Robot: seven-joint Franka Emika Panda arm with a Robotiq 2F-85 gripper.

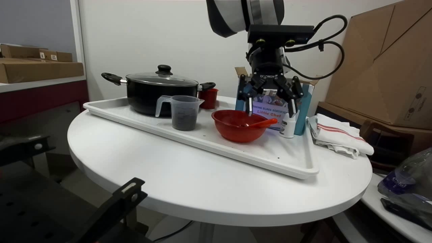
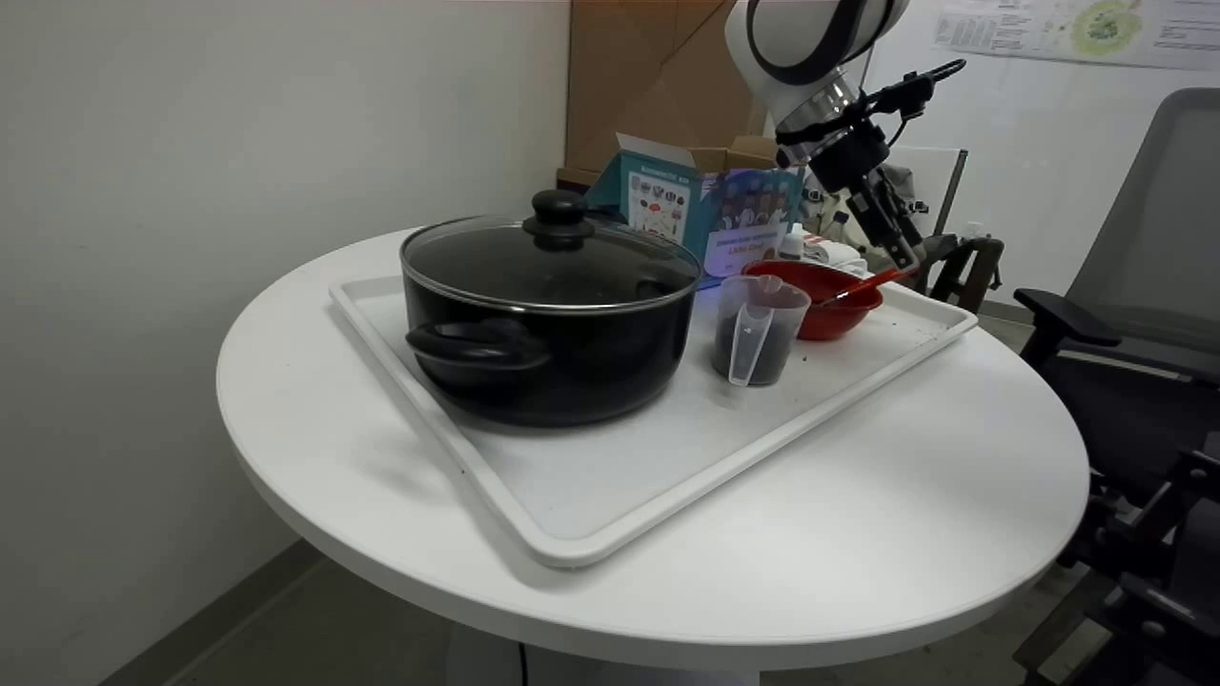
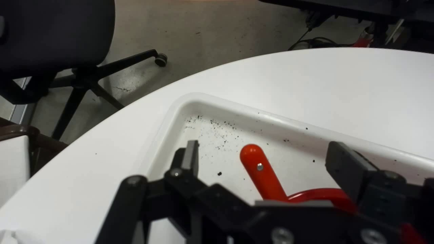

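Observation:
My gripper (image 1: 270, 112) hangs open above the right side of the tray, with nothing held. Just below it, a red bowl (image 1: 233, 131) rests on the white tray (image 1: 194, 141). A red-handled utensil (image 1: 265, 123) leans in that bowl, its handle sticking out over the rim. In the wrist view the handle (image 3: 262, 173) lies between the two spread fingers, apart from both. The utensil's far end is hidden inside the bowl.
A black lidded pot (image 2: 549, 366), a clear measuring cup (image 1: 184, 113) with dark contents and a red cup (image 1: 208, 99) share the tray. Behind the gripper stand a blue box (image 1: 305, 107) and a white bottle (image 1: 288, 126). A folded towel (image 1: 340, 133) lies to the right. The table's front (image 1: 194, 184) is clear.

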